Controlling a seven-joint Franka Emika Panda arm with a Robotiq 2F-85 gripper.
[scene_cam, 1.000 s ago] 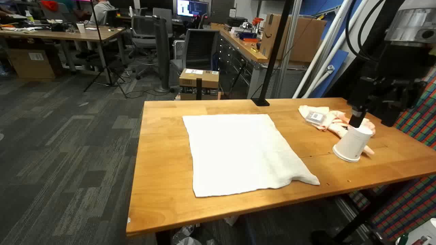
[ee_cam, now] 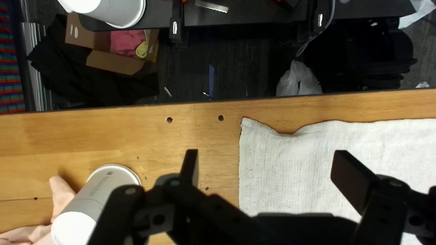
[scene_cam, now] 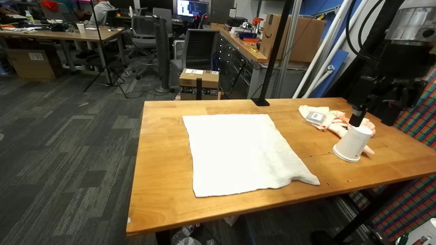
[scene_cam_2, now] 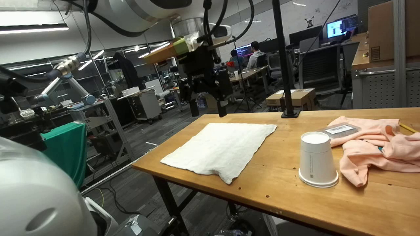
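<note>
Spread nearly flat on the wooden table is a white cloth, one near corner slightly rumpled. In the second exterior view my gripper hangs in the air above table height, with its fingers wide apart. The wrist view shows the open gripper with nothing between its fingers; bare wood and the edge of the cloth appear below it. An upside-down white paper cup stands to one side of the cloth, apart from it. Behind the cup lies a crumpled pink cloth.
A clear packet with a label rests on the pink cloth, and a yellow pencil-like stick lies beside it. A black post rises at the table's back edge. Bare wood surrounds the white cloth.
</note>
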